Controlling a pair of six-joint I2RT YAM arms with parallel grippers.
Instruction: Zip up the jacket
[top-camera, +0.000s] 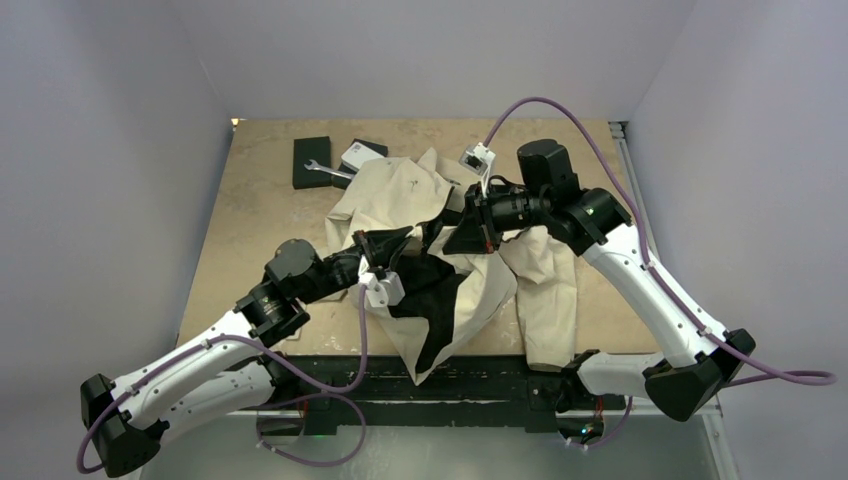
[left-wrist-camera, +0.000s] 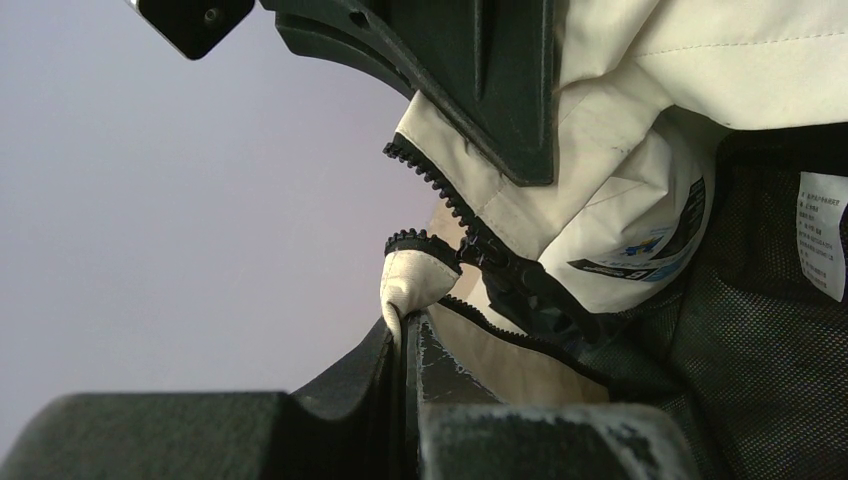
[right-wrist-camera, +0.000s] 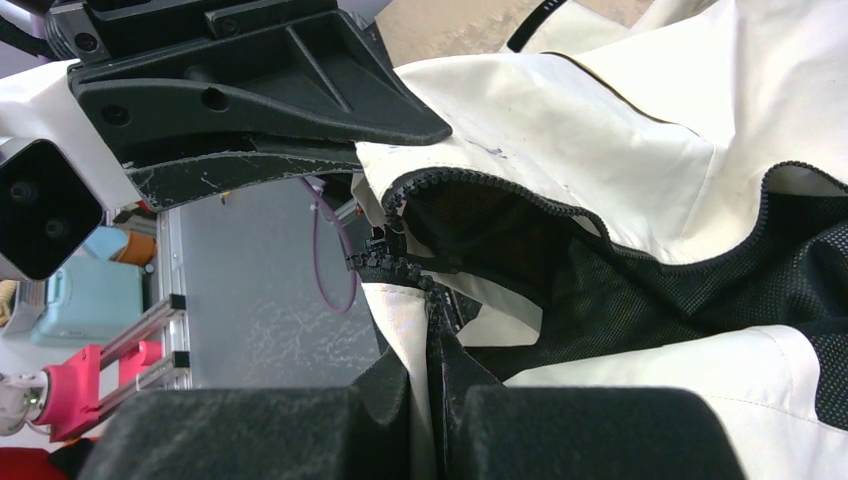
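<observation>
The cream jacket with black mesh lining lies crumpled mid-table, zipper tapes raised between the grippers. My left gripper is shut on a cream zipper edge, which rises from between its fingertips to a short toothed end. My right gripper faces it, shut on a cream strip of the zip edge. Near the fingertips, the black zipper slider area joins toothed tape. Whether the teeth are engaged there I cannot tell.
Dark flat boxes, a white box and a wrench lie at the back left. The table is otherwise bare along its left side.
</observation>
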